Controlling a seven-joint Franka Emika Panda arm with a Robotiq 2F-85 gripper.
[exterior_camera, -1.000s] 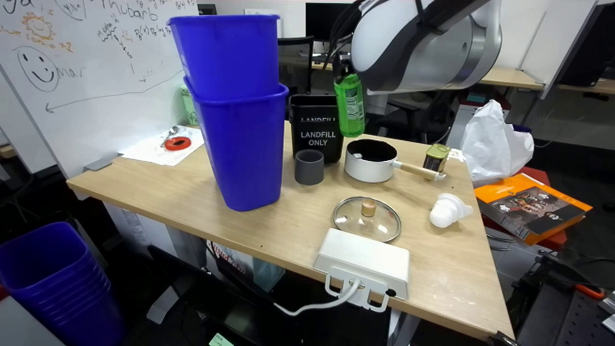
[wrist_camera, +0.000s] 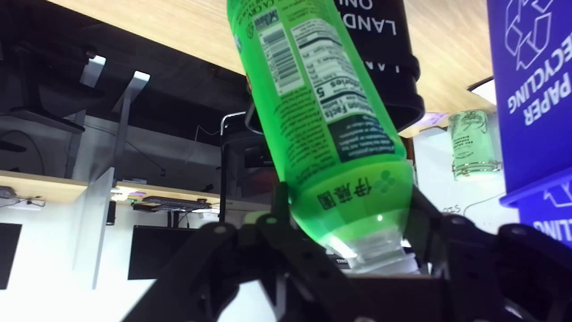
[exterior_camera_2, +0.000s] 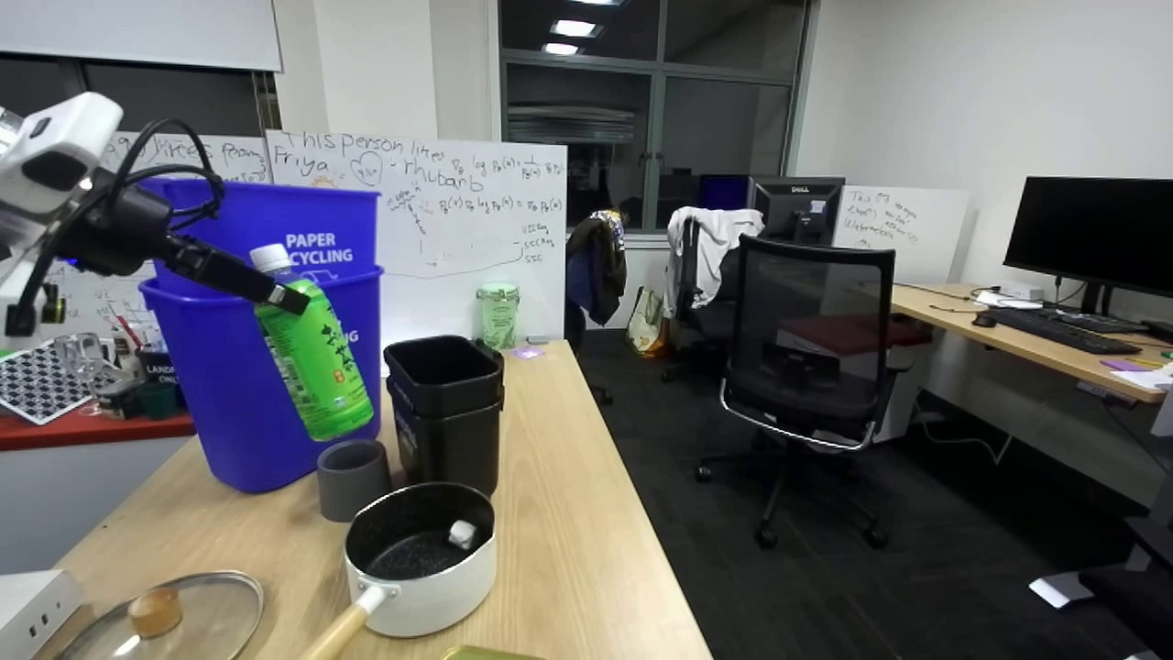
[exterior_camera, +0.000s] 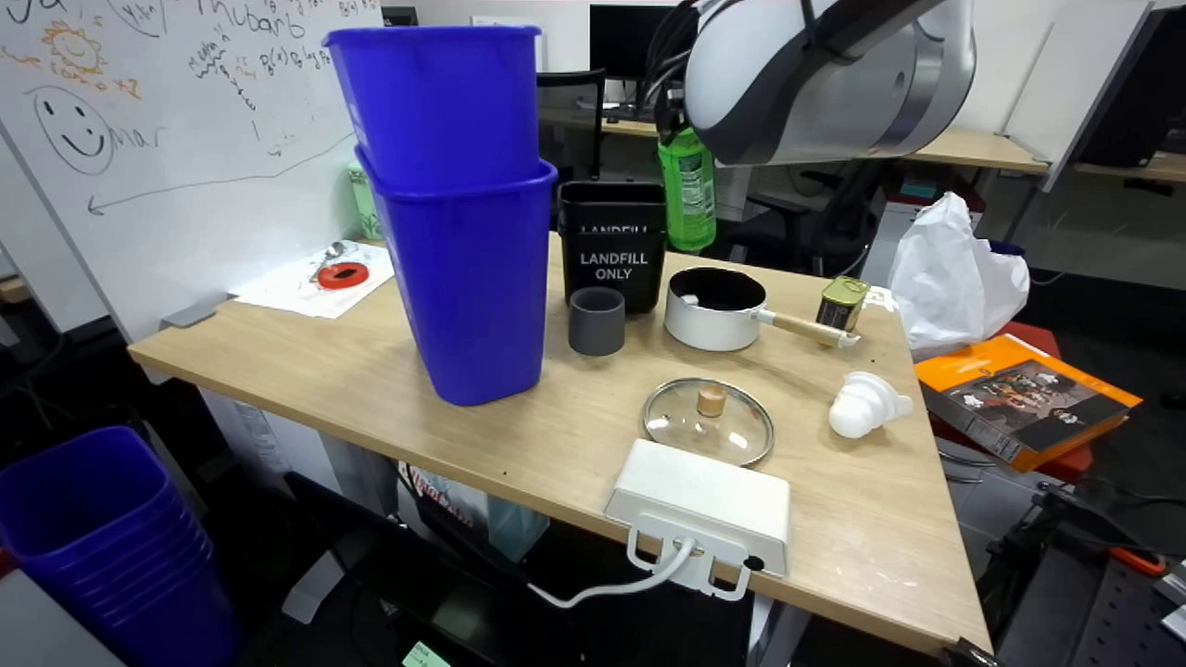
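A green bottle (exterior_camera: 690,191) with a white cap hangs in the air, held near its cap by my gripper (exterior_camera_2: 284,299), which is shut on it. In exterior view 2 the bottle (exterior_camera_2: 321,368) tilts, its base down and to the right, in front of the blue bins. The wrist view has the bottle (wrist_camera: 327,102) running up from between the dark fingers. Black landfill bins (exterior_camera: 612,250), one nested in another, stand on the table; in exterior view 1 the bottle appears just to their right, above the pot.
Two stacked blue recycling bins (exterior_camera: 467,289) stand tall at the left. A grey cup (exterior_camera: 597,321), a white pot (exterior_camera: 712,327), a glass lid (exterior_camera: 673,413), a white box (exterior_camera: 700,500), a small tin (exterior_camera: 841,302) and a white plastic piece (exterior_camera: 864,405) occupy the table. Its front left is clear.
The bottle and my gripper have risen a little and shifted slightly right in exterior view 1. The things on the table have stayed put.
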